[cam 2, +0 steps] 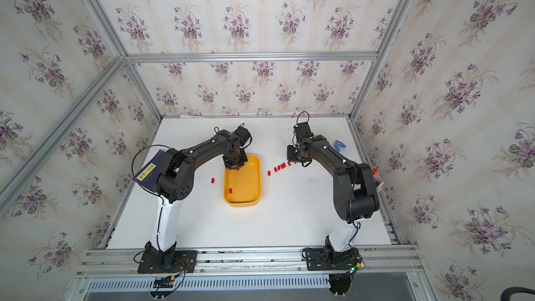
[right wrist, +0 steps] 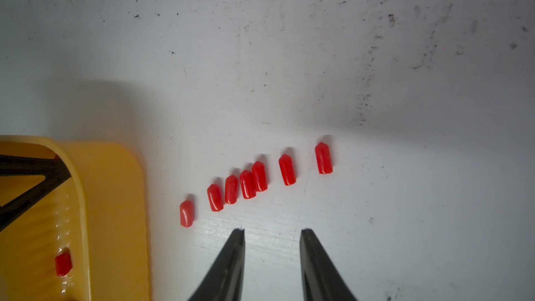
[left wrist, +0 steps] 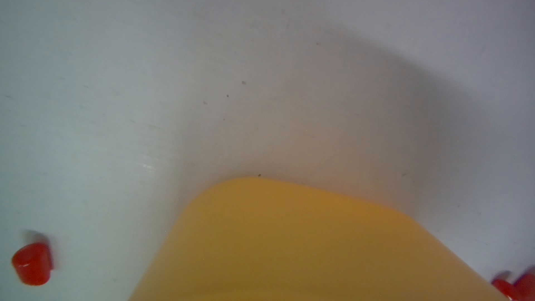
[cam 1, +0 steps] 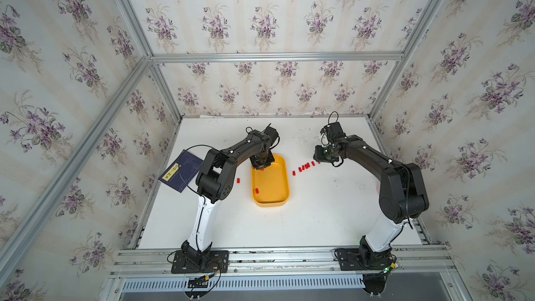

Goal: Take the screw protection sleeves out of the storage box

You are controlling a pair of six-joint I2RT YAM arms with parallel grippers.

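The orange storage box [cam 1: 270, 192] sits mid-table, with a red sleeve [cam 2: 230, 190] near its front and red at its back, partly under my left gripper [cam 1: 262, 164]. That gripper is over the box's back end; its fingers show only at the edge of the right wrist view, their opening unclear. Several red sleeves [right wrist: 248, 184] lie in a row on the table right of the box; another [cam 1: 238, 180] lies left of it. My right gripper hangs over the table beside the row, open, nothing visible between its fingers.
A dark blue board [cam 1: 178, 170] lies at the left of the table. A blue object [cam 2: 338, 145] is at the back right, behind the right arm. The front of the table [cam 1: 328, 217] is clear.
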